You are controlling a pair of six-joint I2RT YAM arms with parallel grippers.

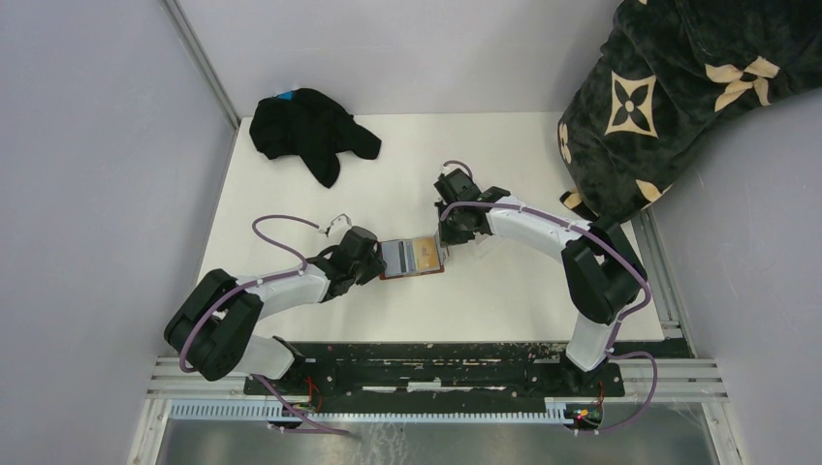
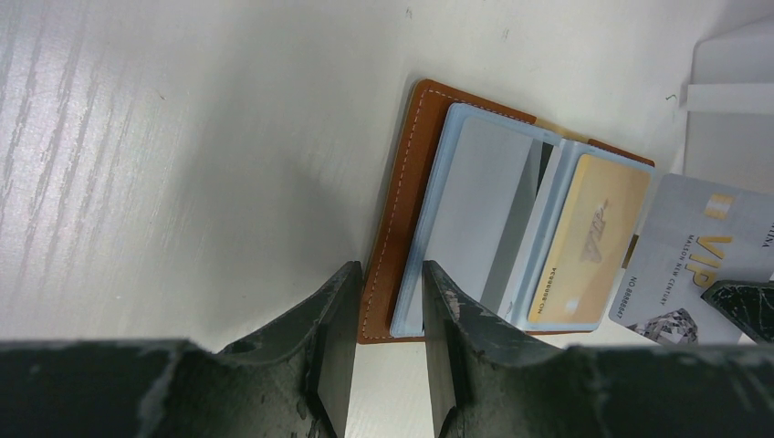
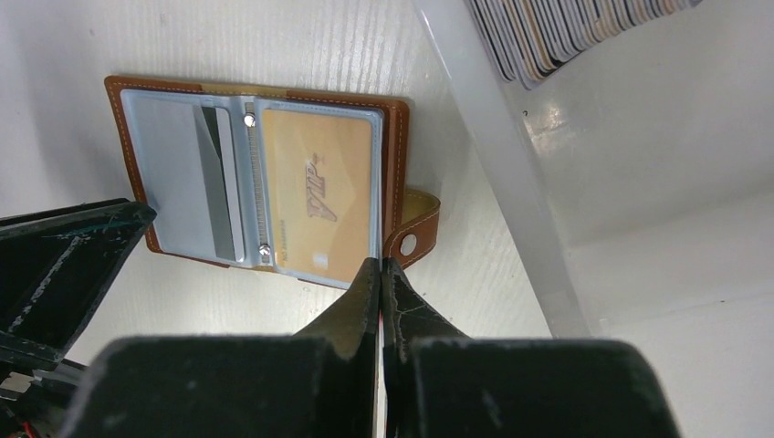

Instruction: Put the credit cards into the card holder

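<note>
The brown card holder (image 1: 411, 258) lies unfolded on the table; clear sleeves (image 3: 173, 173) fill its left half, and a gold card (image 3: 319, 192) shows in its right half. My left gripper is open at the holder's left edge, which shows between its fingers; whether they touch it I cannot tell. A grey VIP card (image 2: 689, 246) stands on edge by the holder's right side, with my right gripper shut on it. In the right wrist view that card is nearly edge-on, a thin line between the fingers, by the gold card's lower right corner.
Right of the holder is a translucent box (image 3: 507, 173) with a row of several cards (image 3: 566, 32) inside. The holder's strap with snap (image 3: 415, 233) sticks out on that side. A black cloth (image 1: 310, 131) lies at the back left. Front table space is clear.
</note>
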